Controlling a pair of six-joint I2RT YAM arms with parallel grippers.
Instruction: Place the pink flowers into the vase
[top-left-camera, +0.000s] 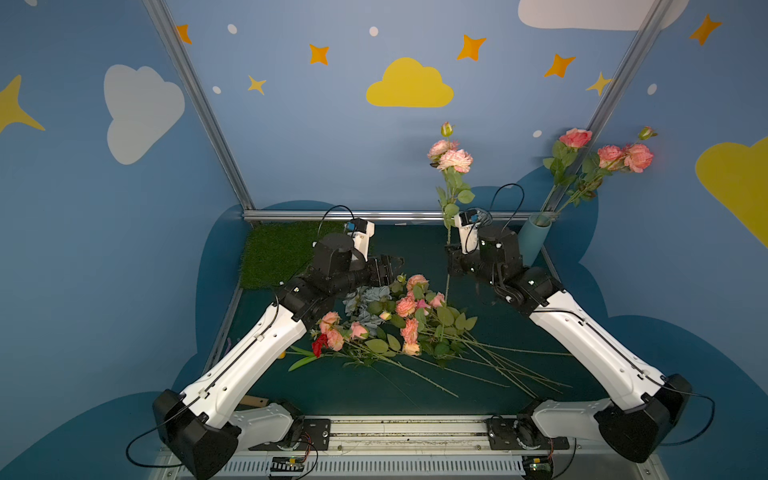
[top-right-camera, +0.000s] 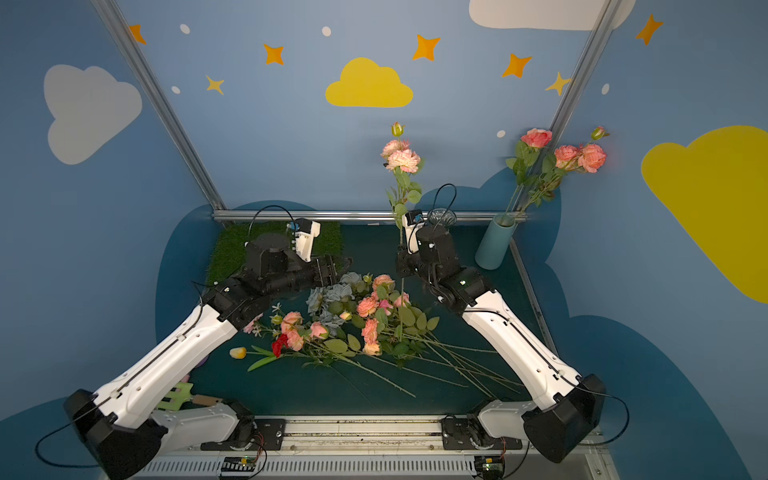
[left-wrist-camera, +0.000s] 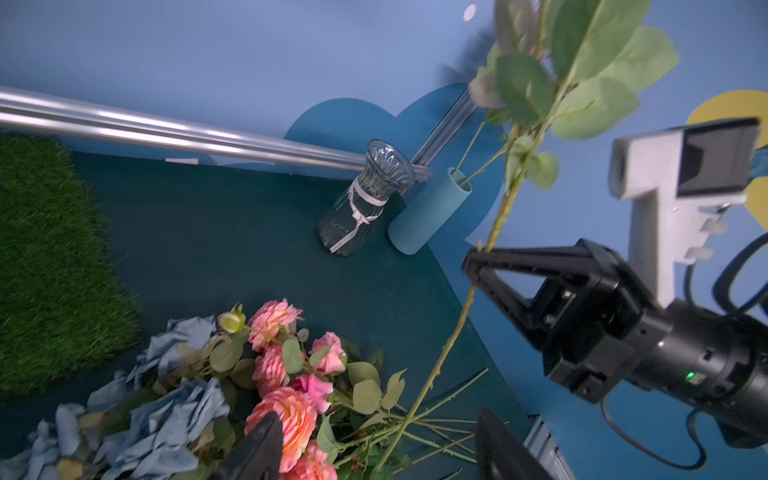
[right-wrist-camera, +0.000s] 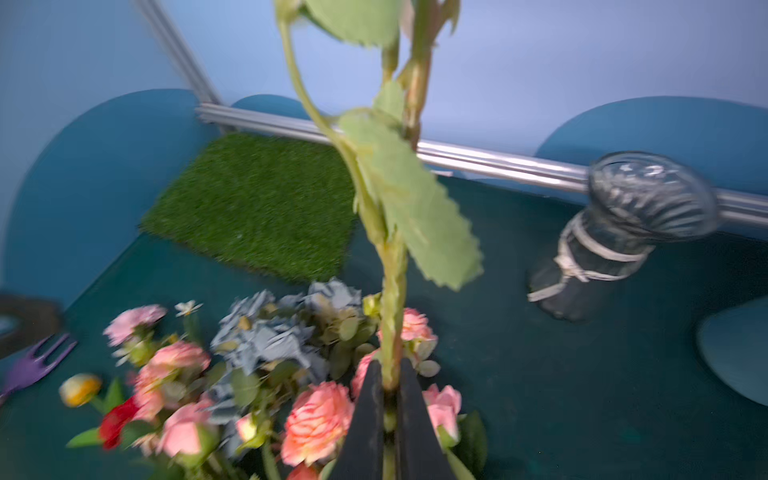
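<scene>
A long-stemmed pink flower (top-left-camera: 454, 160) stands upright in the air, its blooms high against the back wall. My right gripper is shut on its thin stem (left-wrist-camera: 438, 360), well below the leaves. Off to the left, my left gripper is open, its fingers apart and clear of that stem. The blue vase (top-right-camera: 495, 242) at the back right has pink flowers (top-right-camera: 564, 156) in it. A clear glass vase (left-wrist-camera: 356, 204) with a white ribbon is beside it, empty. More pink flowers (top-right-camera: 368, 308) lie on the table.
Blue-grey flowers (right-wrist-camera: 268, 340), a red flower (right-wrist-camera: 118, 422) and a yellow tulip (right-wrist-camera: 80, 389) lie among the bunch. Artificial grass (right-wrist-camera: 264, 204) covers the back left corner. Loose stems (top-left-camera: 512, 364) spread to the front right. Table space before the glass vase is clear.
</scene>
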